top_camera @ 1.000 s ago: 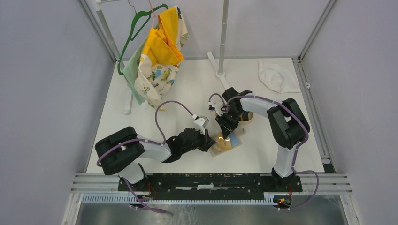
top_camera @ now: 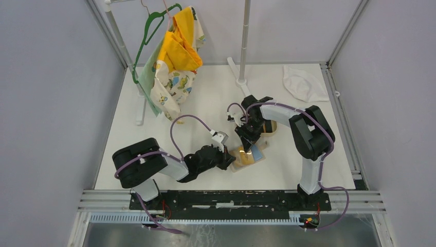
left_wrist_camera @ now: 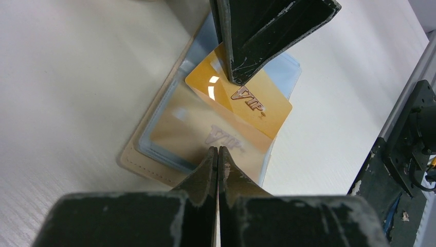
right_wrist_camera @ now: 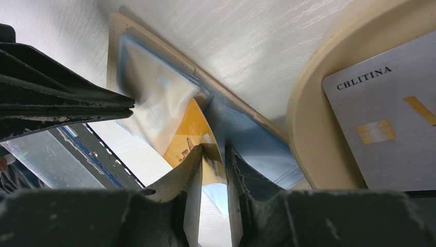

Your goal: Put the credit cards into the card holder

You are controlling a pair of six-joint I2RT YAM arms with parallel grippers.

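The card holder (top_camera: 238, 167) lies open on the table, beige with clear blue-edged sleeves. A gold VIP card (left_wrist_camera: 267, 103) slants over its middle, its lower edge against a sleeve (left_wrist_camera: 180, 128); how far in it goes, I cannot tell. My right gripper stands open over the card, whose upper part shows between its fingers. At the holder's left side is my left gripper, shut, tips by the sleeve's near edge with nothing visible between them. A white CHLITINA card (right_wrist_camera: 391, 113) rests in a round beige container (right_wrist_camera: 303, 103).
The container sits just behind the holder, beneath the right arm. A white cloth (top_camera: 304, 84) lies at the back right, and clothes (top_camera: 177, 67) hang from a rack at the back left. Table space right of the holder is clear.
The left arm's elbow has shifted a little to the right and the right arm's slightly to the left. Both grippers stay nearly in place over the holder. The hanging clothes sway slightly.
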